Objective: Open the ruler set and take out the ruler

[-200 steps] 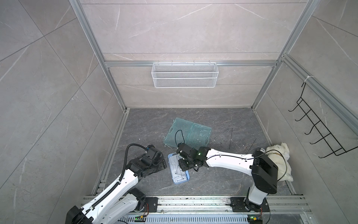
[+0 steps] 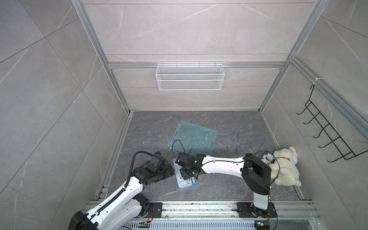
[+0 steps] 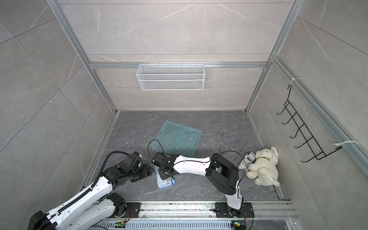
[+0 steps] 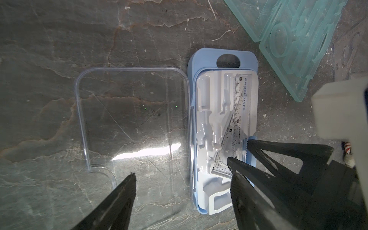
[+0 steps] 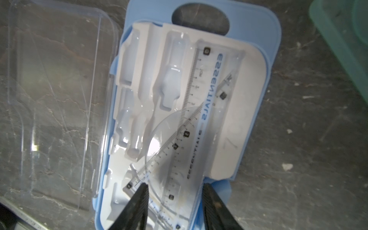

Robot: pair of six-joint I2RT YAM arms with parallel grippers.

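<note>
The ruler set case [image 4: 223, 58] lies open, its clear lid [image 4: 132, 115] folded out to the left. Its white tray holds a clear straight ruler [image 5: 203, 107], overlapping a triangle and a protractor. My right gripper is low over the tray's lower part, open, its fingertips either side of the straight ruler. My left gripper hangs left of the case, open, with the seam of lid and case below between its fingers.
A teal open case [image 2: 203, 141] lies behind. A white plush toy [image 2: 285, 170] sits at the right wall. Bare floor surrounds the case on the left and front.
My right arm has moved left and toward the front, down over the tray. My left arm has shifted slightly, toward the front.
</note>
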